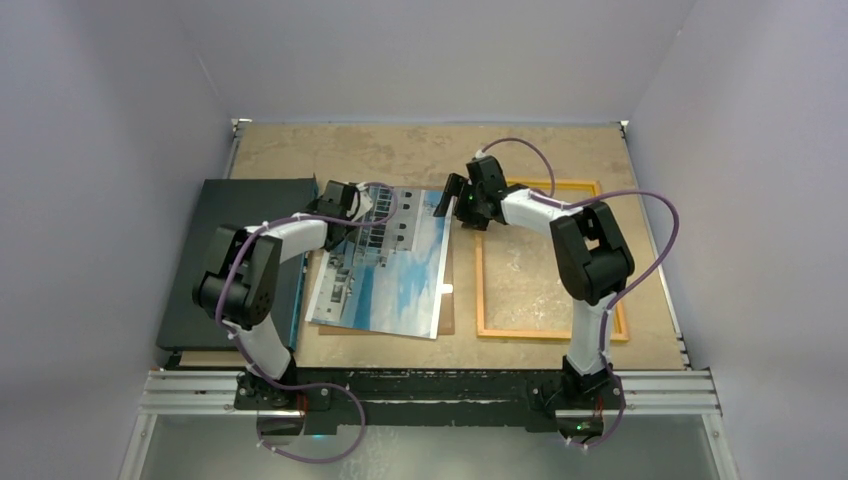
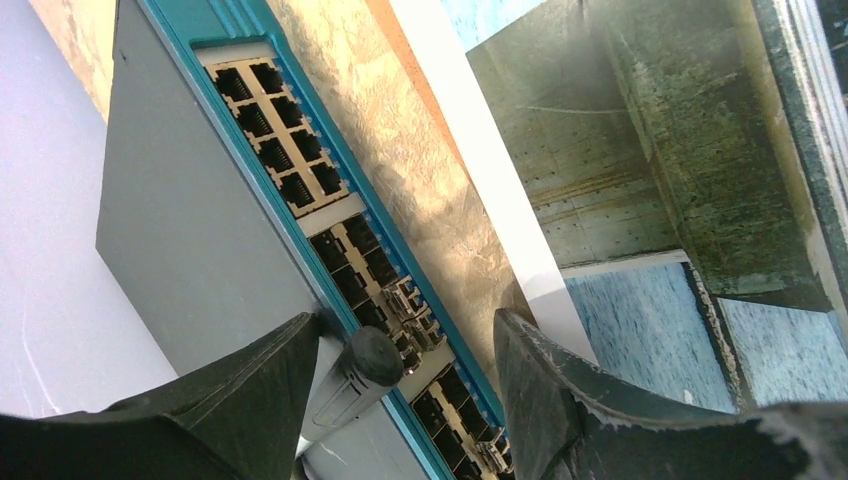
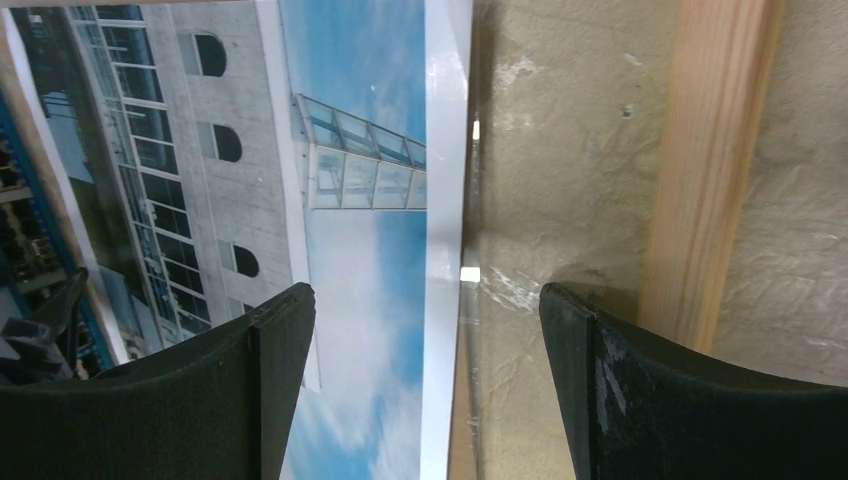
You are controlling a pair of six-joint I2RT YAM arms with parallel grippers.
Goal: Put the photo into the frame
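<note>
The photo point(image 1: 400, 290), white-bordered with buildings and blue sky, lies slightly turned on a brown board point(image 1: 447, 322) in the table's middle. To its right is the empty-looking wooden frame point(image 1: 480, 290). My left gripper point(image 1: 353, 222) is over the photo's far left part. In the left wrist view its fingers point(image 2: 265, 375) stand apart, the right one at the photo's white border point(image 2: 505, 215). My right gripper point(image 1: 456, 212) is open at the photo's far right edge. In the right wrist view its fingers point(image 3: 265, 345) straddle the border point(image 3: 445, 220) without closing on it.
A dark flat device point(image 1: 235, 260) with rows of ports point(image 2: 275, 135) fills the left side, close beside the photo. Bare table point(image 1: 380, 150) runs along the back. Purple tubes point(image 1: 660, 200) loop from both arms.
</note>
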